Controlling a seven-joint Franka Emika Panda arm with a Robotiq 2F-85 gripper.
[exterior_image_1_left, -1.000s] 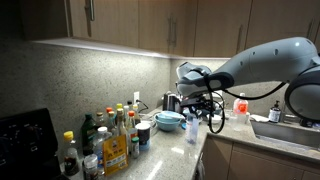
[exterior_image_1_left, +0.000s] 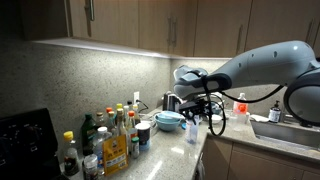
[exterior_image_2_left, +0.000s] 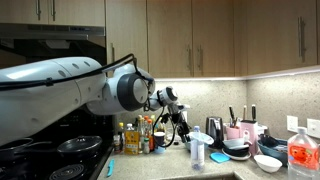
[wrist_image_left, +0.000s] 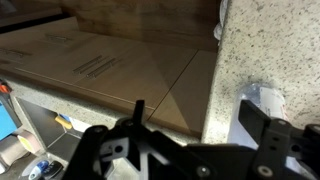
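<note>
A pale, clear-looking bottle (exterior_image_1_left: 192, 131) stands upright on the counter near its front edge; exterior view 2 shows the same bottle (exterior_image_2_left: 197, 152) in front of my arm. In the wrist view the bottle (wrist_image_left: 262, 98) is seen from above, partly covered by the right-hand finger. My gripper is open, its two dark fingers spread wide with only countertop and cabinet front visible between them. The bottle sits off to the right of that gap, not between the fingers. In exterior view 1 my arm's end hangs close above the bottle, and its fingers are hard to make out.
Several bottles and jars (exterior_image_1_left: 118, 140) crowd the counter's left side, with a dark mug (exterior_image_1_left: 144, 133) beside them. Blue bowls (exterior_image_1_left: 168, 118) stand behind. The sink (exterior_image_1_left: 275, 131) lies to the right. Bare counter (exterior_image_1_left: 160, 162) spreads in front of the jars.
The arm's end has shifted slightly, a little lower and nearer the bottle in exterior view 1. The bottle and other objects look unmoved.
</note>
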